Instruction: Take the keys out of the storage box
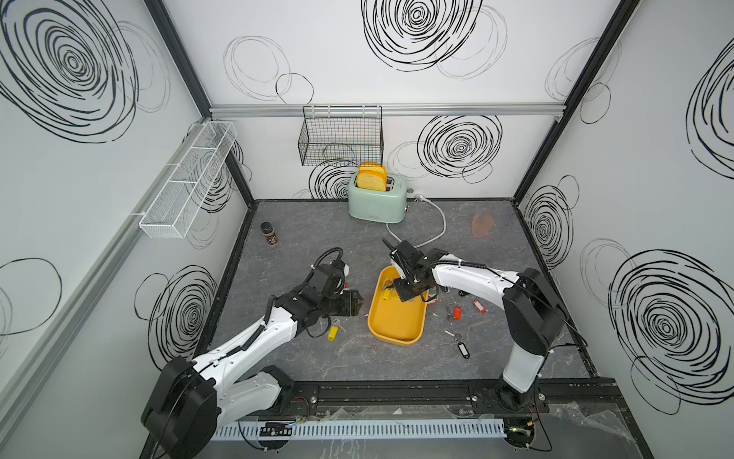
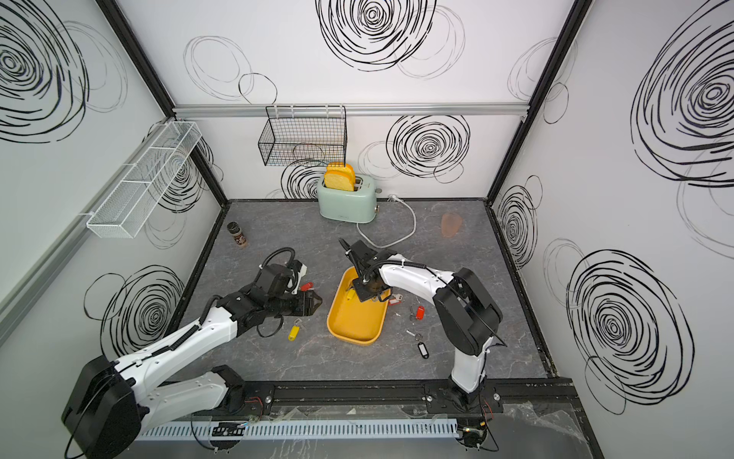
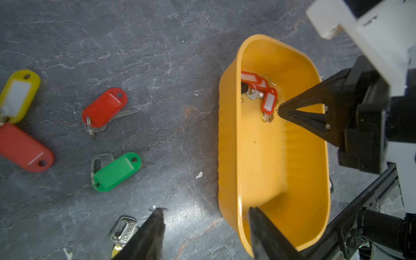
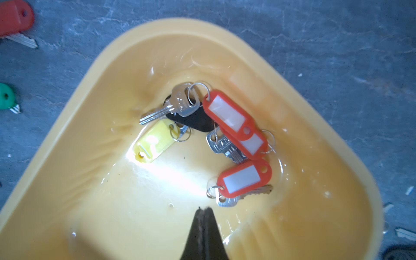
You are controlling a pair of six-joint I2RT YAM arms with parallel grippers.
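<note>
The yellow storage box (image 1: 396, 325) sits mid-table. In the right wrist view its far corner holds several keys with red tags (image 4: 238, 177), a black tag (image 4: 195, 121) and a yellow tag (image 4: 153, 140). My right gripper is shut, nothing between its fingers, inside the box just short of the keys. My left gripper stands open at the box's left side, over the table. Below it in the left wrist view lie keys with green (image 3: 117, 171), red (image 3: 104, 108) and yellow (image 3: 19, 95) tags.
More tagged keys (image 2: 420, 313) lie right of the box. A green toaster (image 2: 346, 202) with bread and a cord stands at the back, under a wire basket (image 2: 302, 141). A small jar (image 2: 237, 234) is at back left. The back right is mostly clear.
</note>
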